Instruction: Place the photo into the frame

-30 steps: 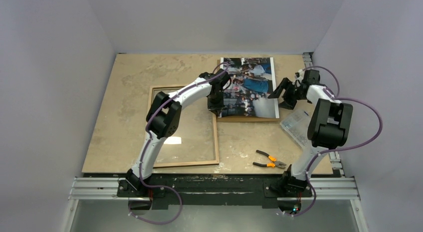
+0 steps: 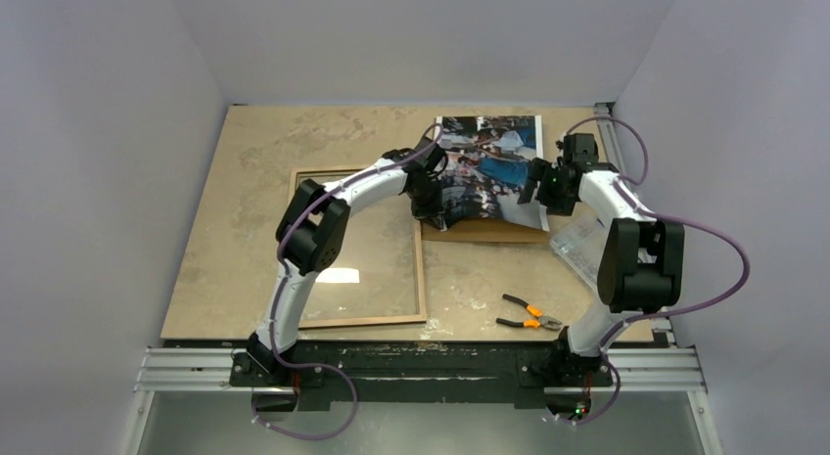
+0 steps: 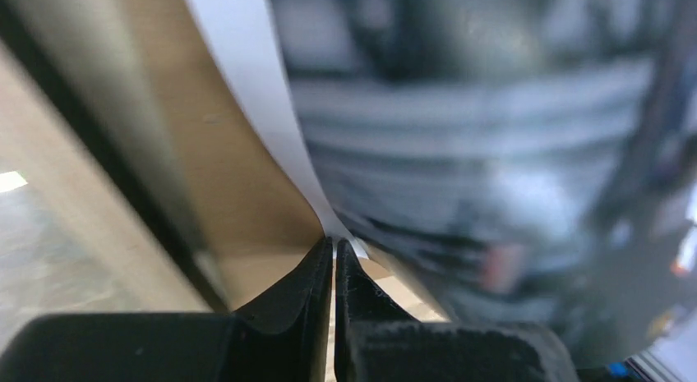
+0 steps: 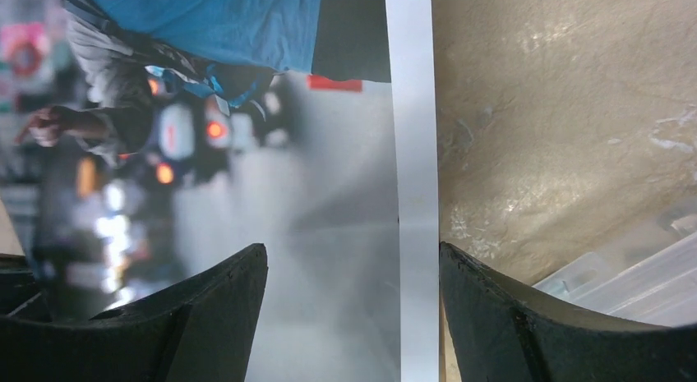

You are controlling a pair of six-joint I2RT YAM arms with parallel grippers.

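The photo lies over a brown board beside the empty wooden frame. My left gripper is shut at the photo's white left edge, which curls up; whether any paper is between its fingertips I cannot tell. The photo's near-left part is bent in the top view. My right gripper stands open over the photo's right white border, one finger at that edge.
Orange-handled pliers lie at the near edge of the table. A clear plastic case is at the right. The table's back left is clear.
The right gripper has moved left onto the photo's right edge. The photo's near edge has shifted and bent, showing more board. The left arm has moved slightly.
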